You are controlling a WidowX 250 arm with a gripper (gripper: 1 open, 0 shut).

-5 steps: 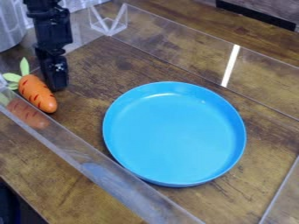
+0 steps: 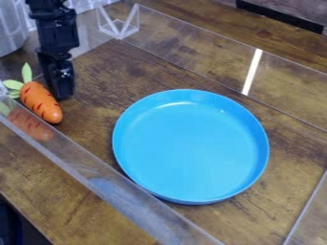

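My black gripper (image 2: 55,81) hangs at the upper left of the camera view, low over the wooden surface, just behind an orange toy carrot (image 2: 40,101) with pale green leaves. Its fingers are dark and partly overlap, and nothing shows held between them. The carrot lies at the left, close to the clear wall. A round light-blue plate (image 2: 189,145) sits in the middle right, apart from the carrot and the gripper.
Clear plastic walls (image 2: 121,201) border the wooden work area in front, behind and at the right. Bare wood (image 2: 153,67) lies open behind the plate and between it and the gripper.
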